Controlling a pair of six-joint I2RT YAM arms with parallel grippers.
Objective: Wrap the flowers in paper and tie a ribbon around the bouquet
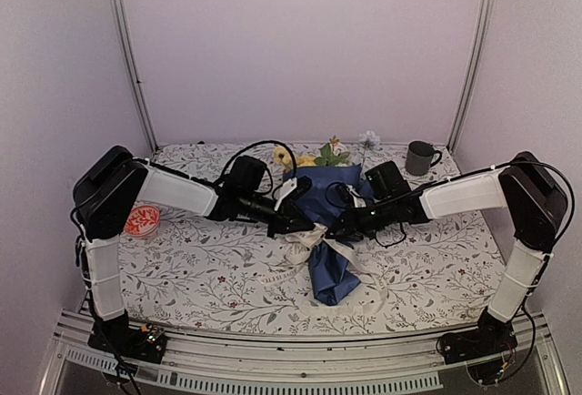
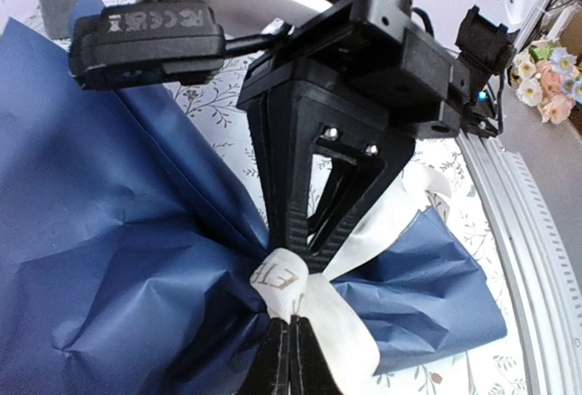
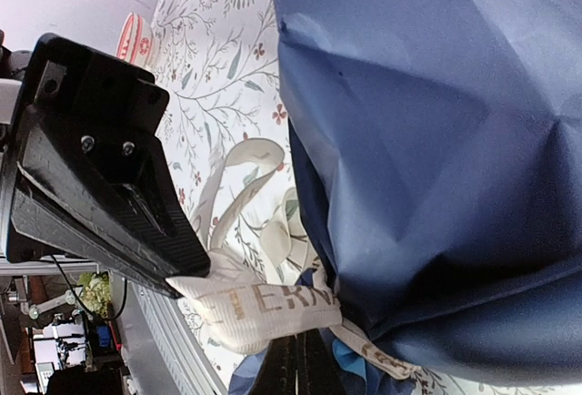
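Observation:
A cream lettered ribbon (image 1: 316,234) is around the narrowed waist of the blue wrapping paper (image 1: 332,279), its long tails loose on the table. My left gripper (image 1: 293,227) is shut just left of the waist. In the right wrist view, a lettered stretch of ribbon (image 3: 264,311) reaches from the waist to the left fingertips (image 3: 186,272). Just right of the waist, my right gripper (image 1: 336,228) is shut. Its tips meet the ribbon (image 2: 282,272) in the left wrist view; a pinched strand is not clear at either gripper. Yellow and white flowers (image 1: 368,139) show above the paper.
A dark mug (image 1: 422,158) stands at the back right. At the left lies a red-and-white round container (image 1: 142,220). The front of the patterned table (image 1: 218,290) is clear apart from ribbon tails.

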